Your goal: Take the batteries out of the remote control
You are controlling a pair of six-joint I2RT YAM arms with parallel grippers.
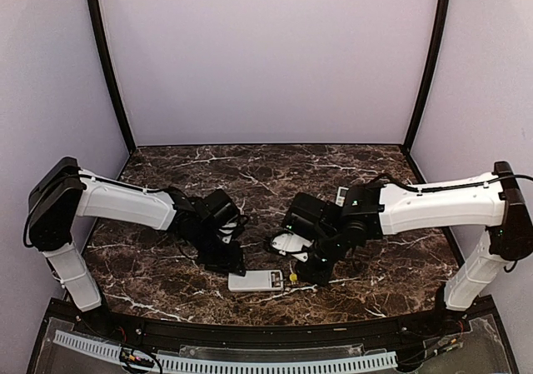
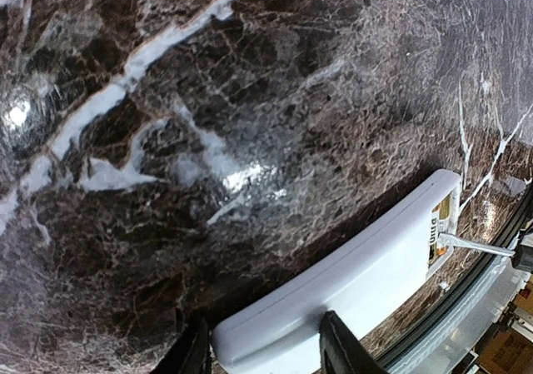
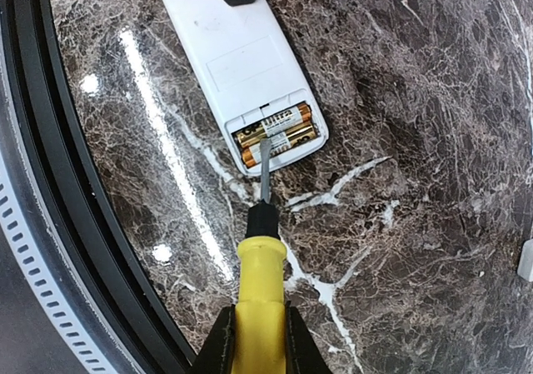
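The white remote control (image 1: pixel 250 281) lies face down near the table's front edge, its battery bay uncovered. Two gold batteries (image 3: pixel 277 132) sit side by side in that bay in the right wrist view. My right gripper is shut on the yellow handle of a screwdriver (image 3: pixel 261 266), whose thin metal tip rests over the batteries. At the remote's opposite end is my left gripper, its fingers apart with part of the white casing showing between them. Whether they touch the casing I cannot tell.
A small white piece (image 1: pixel 341 195), perhaps the battery cover, lies farther back, partly hidden by the right arm. The dark frame rail (image 1: pixel 258 334) runs close in front of the remote. The back of the marbled table (image 1: pixel 266 162) is clear.
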